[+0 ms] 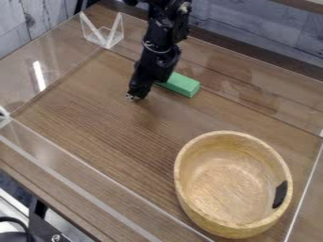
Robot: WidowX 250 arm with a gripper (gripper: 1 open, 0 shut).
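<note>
My black arm reaches down from the top centre of the camera view, with the gripper (139, 91) low over the wooden table near its upper middle. I see nothing held between its fingers; it looks shut, though it is small and dark. A green block (179, 85) lies just to the right of the gripper, partly behind the arm.
A tan round bowl (232, 149) with a dark patch on its rim sits at the lower right. Clear plastic pieces stand at the top left and left edge. The table's left and lower middle is bare.
</note>
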